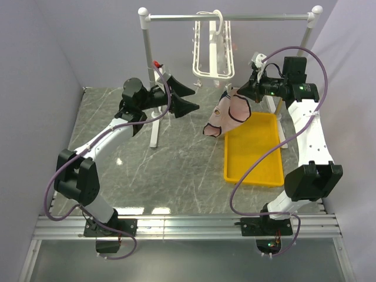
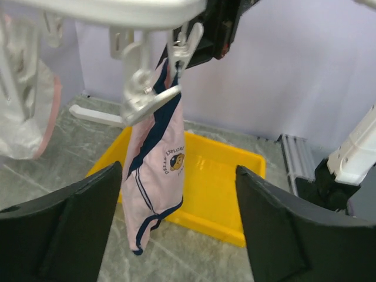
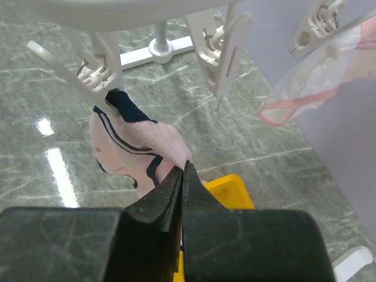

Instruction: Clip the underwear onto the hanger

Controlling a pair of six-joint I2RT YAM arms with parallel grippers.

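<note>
The pink underwear (image 1: 226, 114) with dark trim hangs below the white clip hanger (image 1: 213, 47). In the left wrist view its top (image 2: 154, 164) runs up to a hanger clip (image 2: 144, 88); in the right wrist view a clip (image 3: 100, 76) is on its dark waistband. My right gripper is shut at the underwear's pink fabric (image 3: 141, 147), which reaches its fingertips. My left gripper (image 1: 189, 100) stands open to the left of the hanger, apart from the underwear, which shows between its blurred fingers in its wrist view.
A yellow bin (image 1: 254, 164) lies on the floor at right, under the underwear. Another pale garment (image 3: 317, 82) hangs from a farther clip. The rack's top bar (image 1: 258, 16) spans the back. The left floor is clear.
</note>
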